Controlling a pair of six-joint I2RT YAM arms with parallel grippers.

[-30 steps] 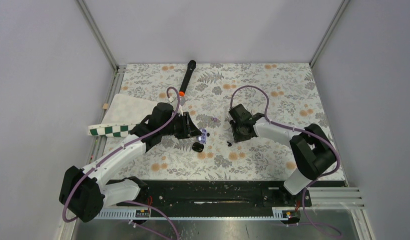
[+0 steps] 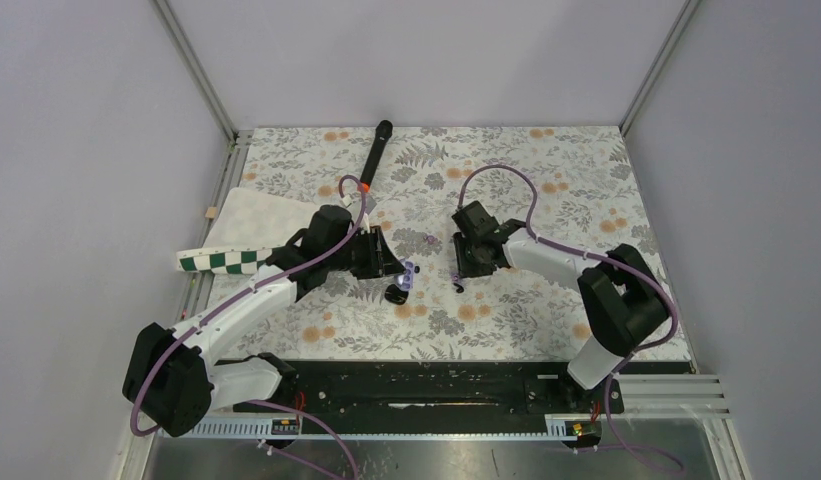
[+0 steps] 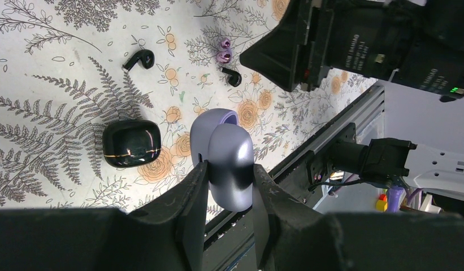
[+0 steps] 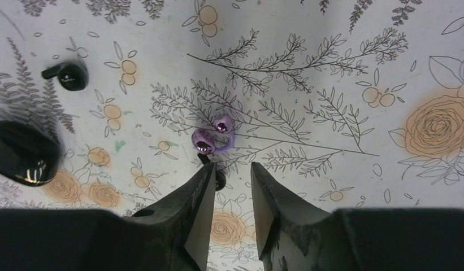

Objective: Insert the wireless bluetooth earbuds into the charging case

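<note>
My left gripper is shut on an open lavender charging case (image 3: 229, 147), held above the table near the centre. My right gripper hangs above a single small purple clip-on earbud (image 4: 203, 141), its fingers a little apart with nothing visible held between them. The purple earbud lies close beside a black earbud (image 4: 220, 179), which is partly behind a right finger in the right wrist view. Another black earbud (image 3: 143, 58) lies farther left on the table.
A closed black case (image 3: 131, 147) lies left of the lavender one. A black microphone (image 2: 377, 150) is at the back, and a white board (image 2: 256, 215) with a green-checked strip is at the left. The table's right and front areas are clear.
My right gripper has shifted slightly left and upward over the purple earbud, compared with a second ago. The left gripper with the lavender case has barely moved.
</note>
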